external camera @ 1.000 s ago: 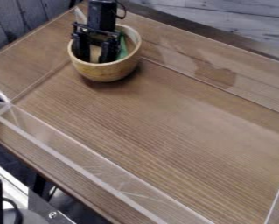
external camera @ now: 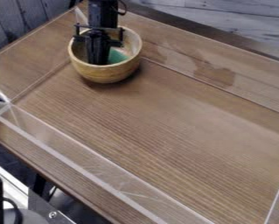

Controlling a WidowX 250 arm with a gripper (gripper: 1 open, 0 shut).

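Observation:
A wooden bowl (external camera: 104, 73) stands near the back left of the table. The black gripper (external camera: 100, 49) reaches down into it from above, its lower part inside the bowl. A green item (external camera: 117, 55) shows in the bowl behind the gripper, partly hidden. The fingertips are dark and hard to make out, but there is nothing between them.
The wooden table (external camera: 165, 131) is bare to the right and in front of the bowl. Its left edge and back edge are close to the bowl, with a grey plank wall behind.
The gripper has shifted slightly within the bowl over the last second, and the visible part of the green item has varied. Its fingers have closed without catching the green item, and there is nothing between them. The bowl has moved little, if at all.

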